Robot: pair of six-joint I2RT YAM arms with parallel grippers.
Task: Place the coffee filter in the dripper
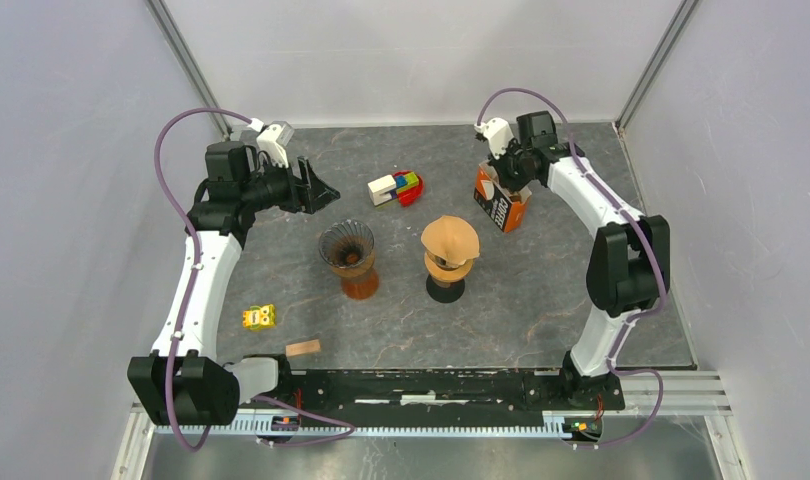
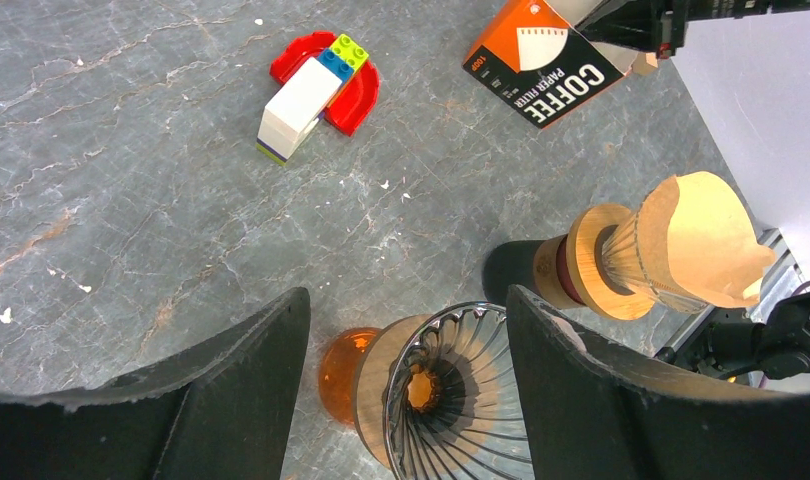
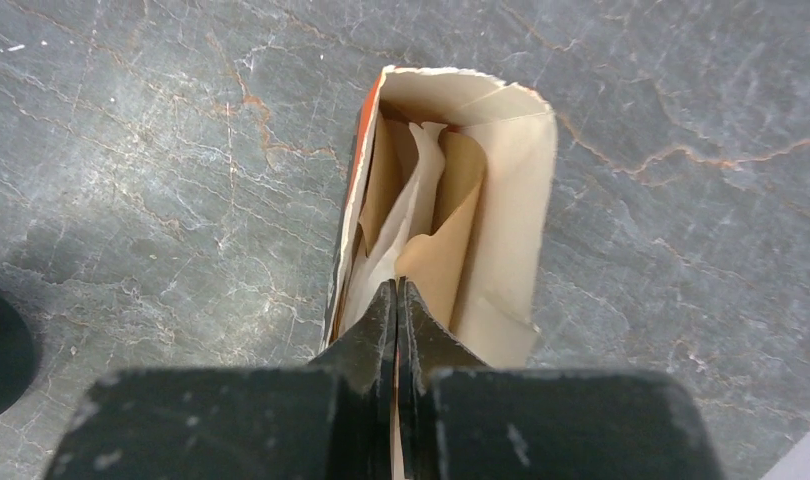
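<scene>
The orange and black coffee filter box (image 2: pixel 551 65) stands open at the back right in the top view. Inside it are brown paper filters (image 3: pixel 451 250) and a paler sheet. My right gripper is shut, its tips at the box's mouth over the papers; whether a paper edge is pinched between them cannot be told. A glass dripper (image 1: pixel 347 245) on an amber base looks empty. Another dripper on a black base (image 1: pixel 445 289) carries a brown filter (image 1: pixel 450 240). My left gripper hangs open with nothing between its fingers, behind the empty dripper.
A red dish with toy bricks (image 1: pixel 396 187) lies at the back middle. On the front left are a yellow toy block (image 1: pixel 259 317) and a flat wooden piece (image 1: pixel 303 348). Bare grey table surrounds the drippers.
</scene>
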